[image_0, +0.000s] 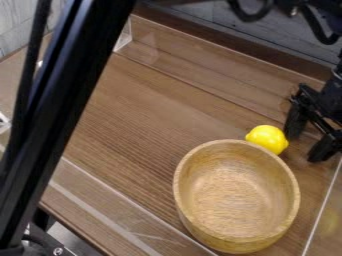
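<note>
A yellow lemon-like object (266, 138) rests on the wooden table, just behind a round wooden bowl (235, 195) in the lower middle of the camera view. My black gripper (306, 135) is low at the right edge, just right of the yellow object, its dark fingers apart with nothing seen held between them.
The wooden table (147, 120) is clear to the left and behind. A dark vertical post covers the left side. A grey wall runs along the back, and a clear panel edge lies at the lower right.
</note>
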